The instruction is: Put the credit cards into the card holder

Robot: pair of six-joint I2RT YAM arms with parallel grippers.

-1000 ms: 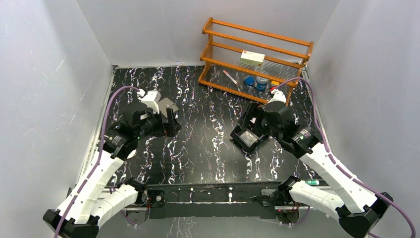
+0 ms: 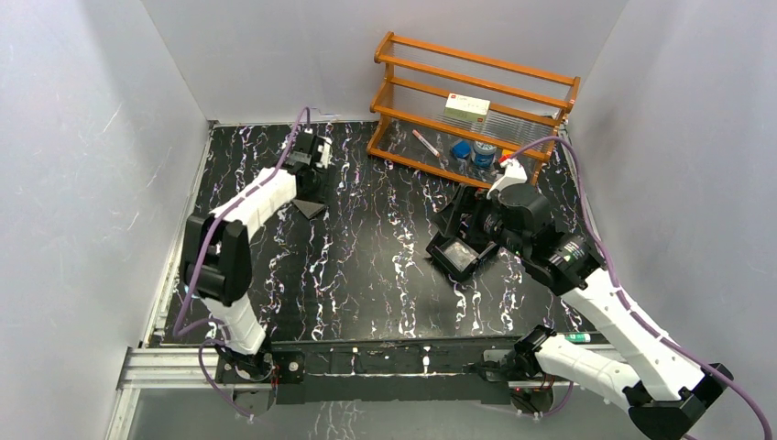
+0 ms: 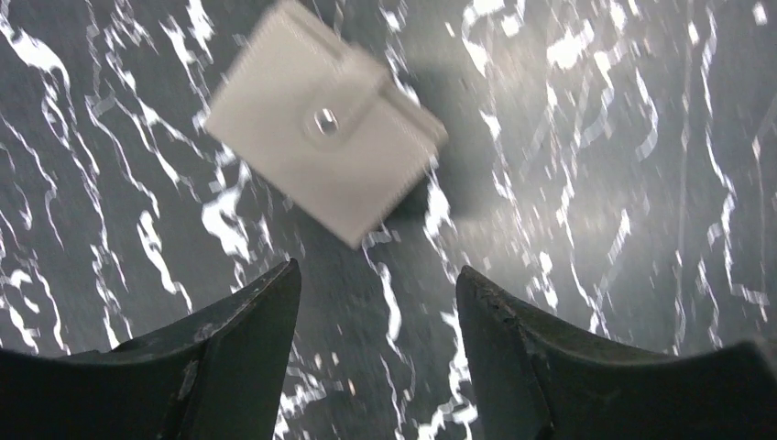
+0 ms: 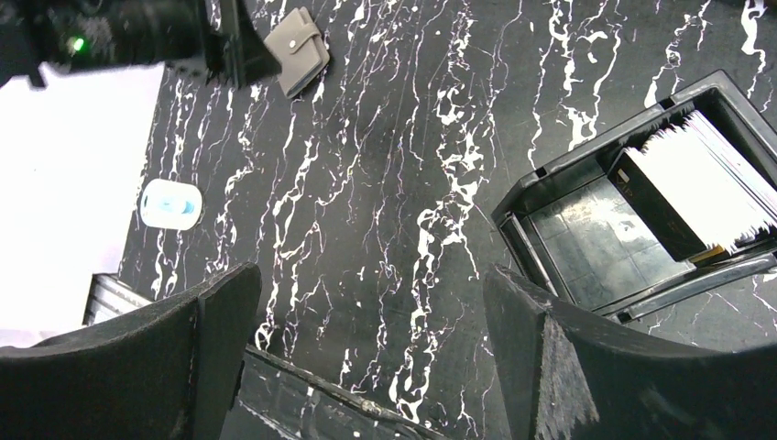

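Note:
A grey-beige card holder with a snapped flap lies flat on the marbled table, clear of the fingers in the left wrist view. The top view shows my left gripper above the holder, covering much of it. In its own view that gripper is part open with an empty gap. My right gripper stands open with nothing between its fingers, near the black box. A stack of white-edged cards stands in the box's right part.
A wooden rack at the back right holds a small box, a blue tin and other items. A small white case lies near the left arm. The middle of the table is clear.
My left arm has swung round, its gripper moving toward the back and over the card holder, which was in plainer view one second ago. The right arm has barely moved.

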